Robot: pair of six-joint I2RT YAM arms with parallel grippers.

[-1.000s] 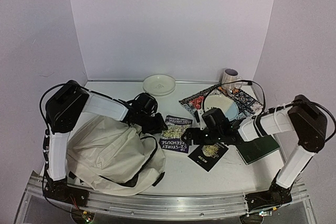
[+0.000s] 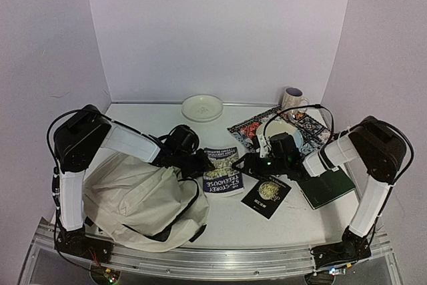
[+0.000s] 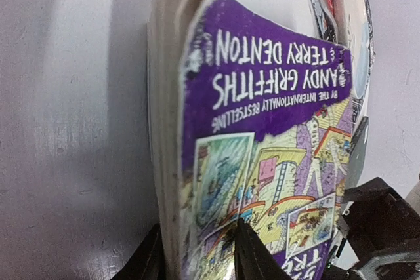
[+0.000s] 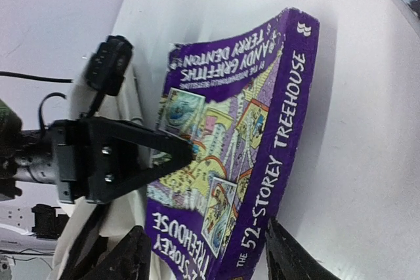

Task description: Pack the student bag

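Observation:
The purple "52-Storey Treehouse" book (image 2: 222, 181) lies between my two arms, beside the bag. My left gripper is at its page edge, one finger outside the pages and the other over the cover. On the spine side, my right gripper has its fingers apart, with the spine and part of the cover between them. Whether either gripper presses on the book cannot be made out. The cover looks slightly bowed. A cream cloth bag (image 2: 143, 198) lies slumped at the left, its dark-trimmed edge toward the book.
A black booklet (image 2: 260, 206) and a dark green book (image 2: 328, 195) lie to the right. Behind them a patterned mat (image 2: 241, 127) carries a plate and a mug (image 2: 292, 98). An empty white plate (image 2: 202, 113) sits at the back. The front centre is clear.
The book has turned on the table and shifted, most recently a little left. My right gripper went slightly toward the back. The left gripper moved little; the bag looks nearly the same.

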